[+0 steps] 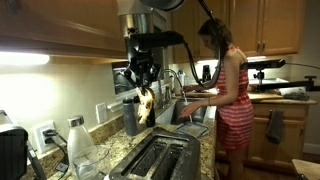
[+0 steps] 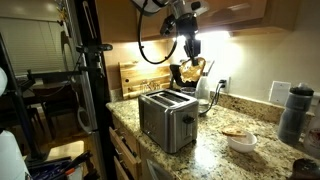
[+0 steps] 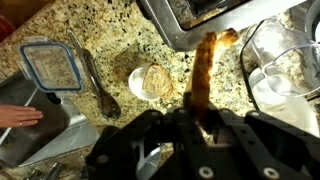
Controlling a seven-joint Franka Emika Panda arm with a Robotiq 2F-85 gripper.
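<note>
My gripper is shut on a browned slice of bread, which hangs down from its fingers. In exterior view 2 the held bread is high above the counter, above and slightly behind the silver toaster. Part of the toaster shows at the top of the wrist view, beyond the slice and apart from it. A white bowl stands to the toaster's right in exterior view 2. Another piece of bread lies in that bowl.
A clear pitcher stands near the toaster. A dark spoon and a lidded container lie to the left of the bowl in the wrist view. In exterior view 1 a person in a red striped dress stands at the sink. Cabinets overhang the counter.
</note>
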